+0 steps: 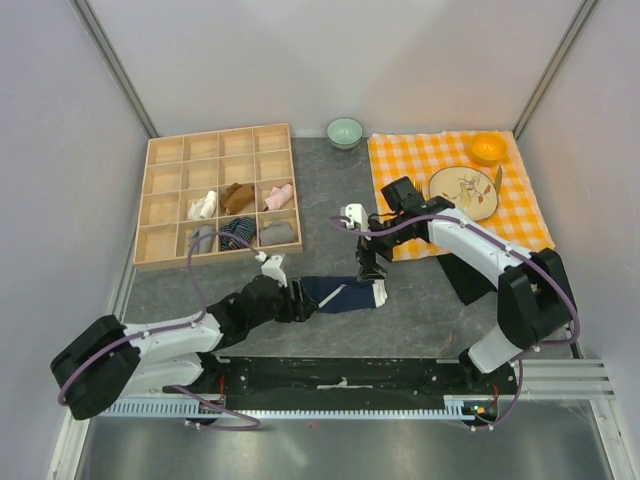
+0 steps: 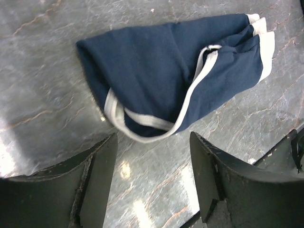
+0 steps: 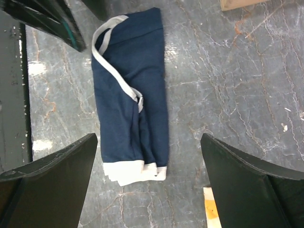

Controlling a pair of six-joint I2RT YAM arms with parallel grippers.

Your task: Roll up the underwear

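Observation:
Navy underwear (image 1: 342, 295) with white bands lies folded into a strip on the grey table, a white band at its right end. My left gripper (image 1: 298, 300) is at its left end; in the left wrist view its fingertips (image 2: 153, 149) are apart, just short of the underwear (image 2: 147, 66), with nothing held. My right gripper (image 1: 372, 262) hangs above the right end; in the right wrist view its fingers stand open and empty on either side below the underwear (image 3: 130, 123).
A wooden divider box (image 1: 160, 210) with folded clothes is at the back left. A green bowl (image 1: 344, 133), checked cloth (image 1: 400, 150), plate (image 1: 462, 185) and orange bowl (image 1: 487, 148) are at the back. The front of the table is clear beside the arms.

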